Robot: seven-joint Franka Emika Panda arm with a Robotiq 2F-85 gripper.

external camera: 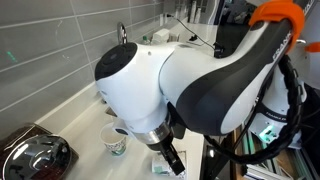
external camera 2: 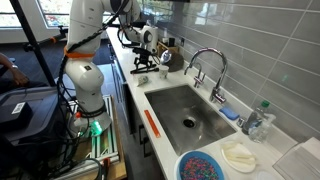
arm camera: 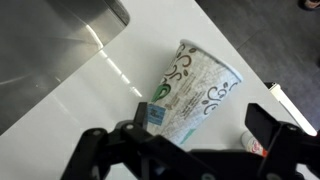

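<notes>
A paper cup (arm camera: 195,85) with a swirl pattern lies on its side on the white counter, its wide end away from my gripper in the wrist view. My gripper stands open, with the cup below it, not yet between its fingers. In exterior view 1 the same lying cup (external camera: 166,164) shows just under the gripper, partly covered by it. A second patterned cup (external camera: 114,142) stands upright close to the wall side. The fingers are black and near the lying cup in exterior view 2.
A shiny metal pot or appliance (external camera: 38,152) sits at the lower left. The sink (external camera 2: 195,115) and its faucet (external camera 2: 218,75) lie farther along the counter. A blue-rimmed bowl (external camera 2: 200,168) stands beyond the sink. A small red and white object (arm camera: 252,144) shows near the counter's edge.
</notes>
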